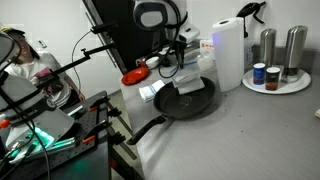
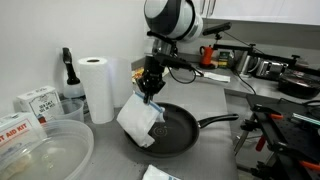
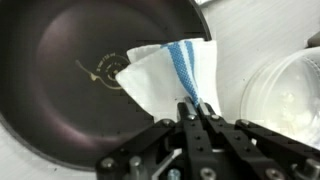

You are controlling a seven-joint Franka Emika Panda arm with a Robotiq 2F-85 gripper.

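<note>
A white cloth with a blue stripe (image 3: 165, 75) hangs from my gripper, which is shut on it. In exterior view 2 the cloth (image 2: 138, 120) droops over the left side of a dark frying pan (image 2: 175, 135). In exterior view 1 the gripper (image 1: 177, 70) is above the pan (image 1: 185, 102), and the cloth (image 1: 187, 83) shows at the pan's far side. Another white, folded piece (image 2: 160, 174) lies on the table in front of the pan; in exterior view 1 this piece (image 1: 148, 91) sits left of the pan.
A paper towel roll (image 2: 97, 90) stands behind the pan. A clear plastic bowl (image 2: 45, 150) is beside it at the left. Small jars (image 1: 259, 73) and shakers stand on a round plate (image 1: 277, 86). A red bowl (image 1: 136, 76) sits at the far left. The right table area is clear.
</note>
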